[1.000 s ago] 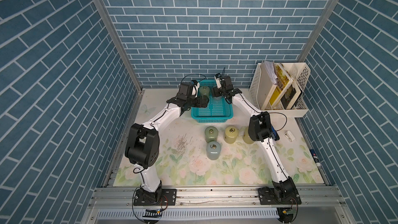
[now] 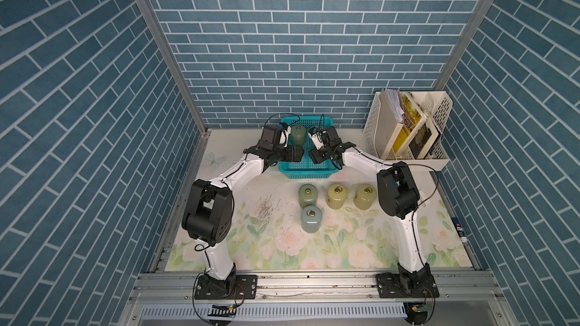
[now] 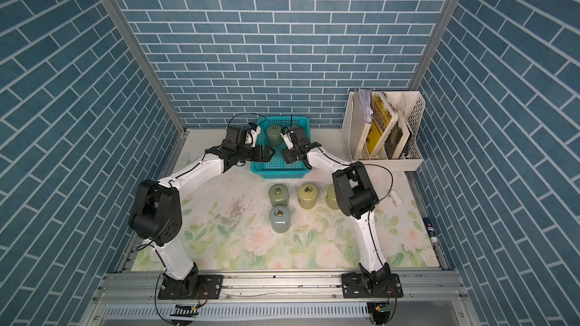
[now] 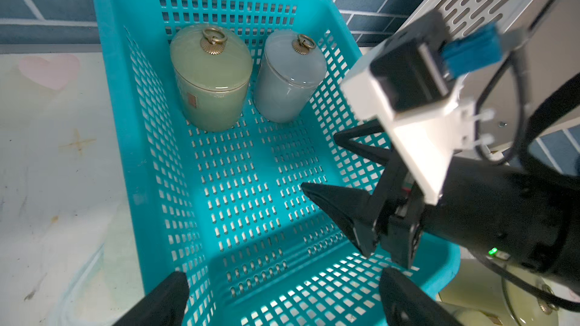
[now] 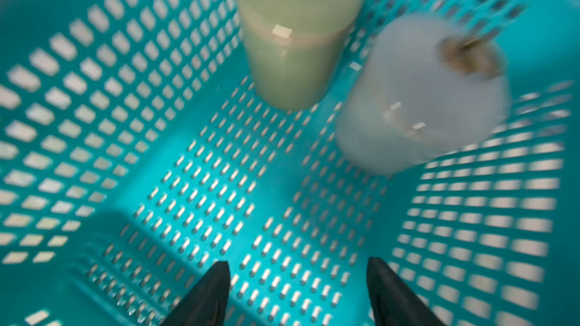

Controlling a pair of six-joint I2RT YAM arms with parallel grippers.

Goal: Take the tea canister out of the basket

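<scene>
Two lidded canisters stand upright at the back of the turquoise basket (image 4: 114, 145): a green canister (image 4: 211, 84) and, right of it, a grey-blue canister (image 4: 290, 78). Both also show in the right wrist view, the green canister (image 5: 296, 42) and the blurred grey-blue canister (image 5: 417, 96). My right gripper is over the basket's front half, fingers parted, empty, apart from both canisters. Beside it, at the basket's left side, my left gripper stands open with nothing between its fingers. From the top left, the right arm largely hides the grey-blue canister.
Several canisters stand on the table in front of the basket: a green canister (image 2: 308, 195), a blue canister (image 2: 311, 219) and two yellow ones. A white file rack (image 2: 423, 160) with books is at the back right. Free table lies front left.
My right gripper has moved back from the grey-blue canister toward the basket's front, and its elbow has swung right. The left arm has shifted slightly forward. Both basket canisters remain inside.
</scene>
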